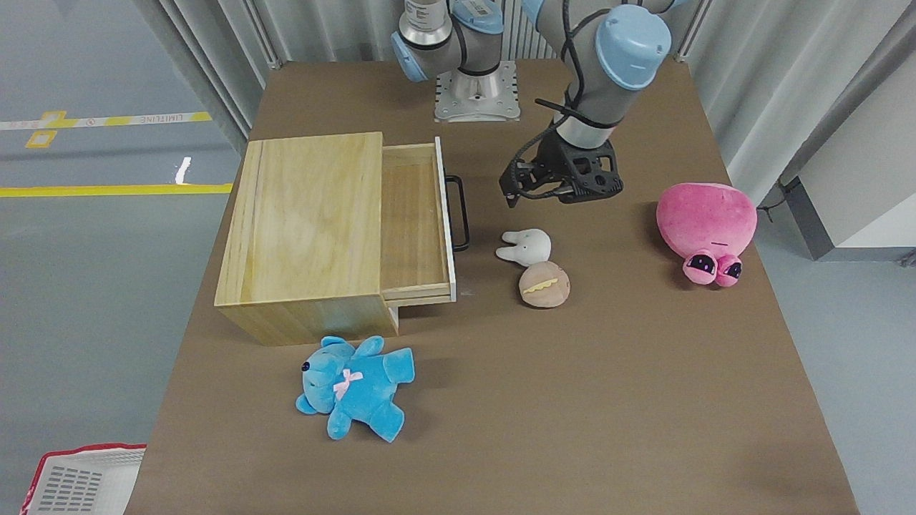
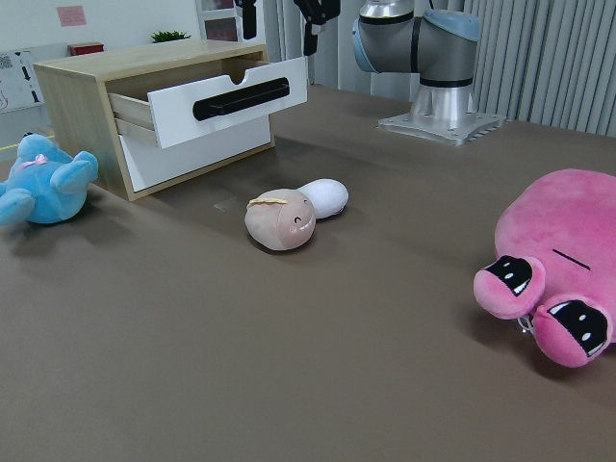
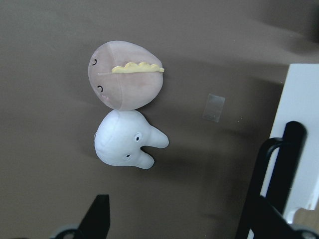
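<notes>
The gripper is open and empty, hanging above the table to the right of the wooden cabinet, whose top drawer is pulled out. A white plush bunny and a pinkish round plush lie touching on the table beside the drawer, below and in front of the gripper.
A blue bear lies in front of the cabinet. A large pink plush sits at the right. The near and middle-right tabletop is clear. The robot's own arm stands at the back.
</notes>
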